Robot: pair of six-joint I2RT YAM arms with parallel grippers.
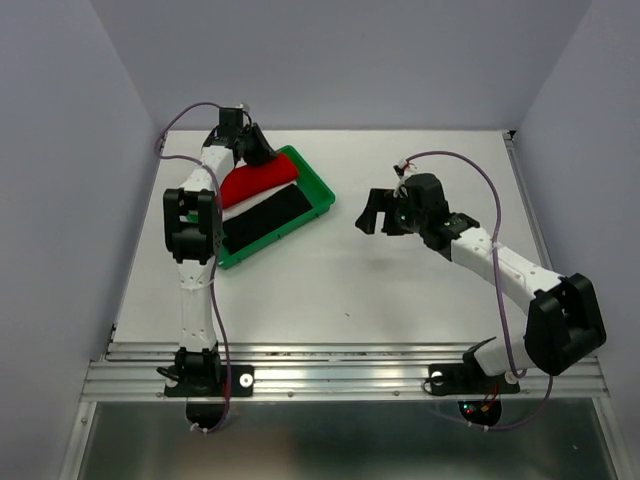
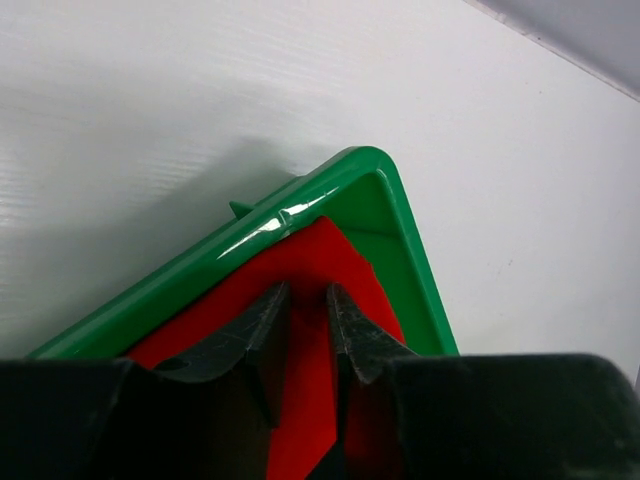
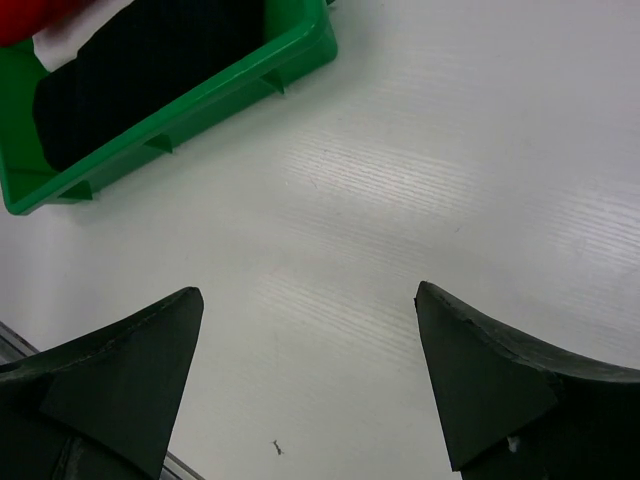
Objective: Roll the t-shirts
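The rolled red shirt point(image 1: 262, 180) lies in a green bin at the left, alongside a rolled black shirt point(image 1: 268, 214) and a bit of white cloth. Over the red roll's far end is my left gripper point(image 1: 264, 157). In the left wrist view its fingers point(image 2: 345, 315) stand a narrow gap apart at the red cloth point(image 2: 315, 255), red showing between them; whether they touch it is unclear. To the right of the bin, my right gripper point(image 1: 378, 222) is wide open over bare table, with nothing between its fingers.
The green bin point(image 1: 318, 187) sits at a slant, its rim point(image 2: 300, 205) close to the left fingers. White table point(image 1: 440, 300) lies clear across the middle and right. Grey walls stand at the back and sides.
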